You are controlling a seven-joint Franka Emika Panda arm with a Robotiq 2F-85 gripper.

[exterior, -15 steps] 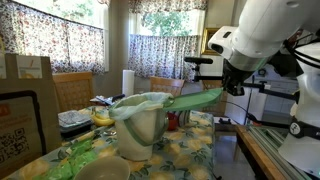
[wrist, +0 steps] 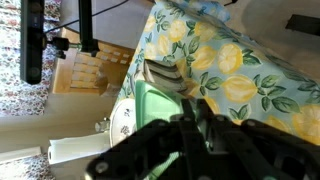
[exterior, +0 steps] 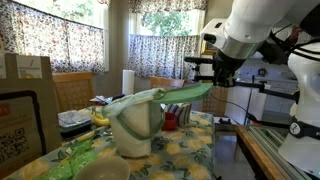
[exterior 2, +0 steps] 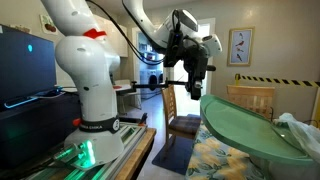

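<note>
A large green tray-like piece [exterior 2: 245, 128] spans from my gripper across the table. My gripper [exterior 2: 197, 92] is shut on its near edge, at the right in exterior view 1. There the green piece [exterior: 185, 94] slopes over the top of a white pot [exterior: 138, 132], hiding much of the pot's opening. Whether the two touch is unclear. In the wrist view the green piece [wrist: 152, 106] reaches the dark fingers, which partly hide the grip. Pale, translucent material [exterior 2: 302, 132] shows at the far end of the green piece in exterior view 2.
A lemon-patterned cloth [wrist: 235, 75] covers the table. Near the pot are a beige bowl [exterior: 103, 168] and green packets [exterior: 78, 155]. A cardboard box [exterior: 18, 130] stands at the left. Behind the table are wooden chairs [exterior 2: 250, 98]. Open patterned cloth shows right of the pot.
The green piece has shifted and changed its tilt, now covering more of the pot's top in exterior view 1. My gripper has moved slightly with it; the pot stays put.
</note>
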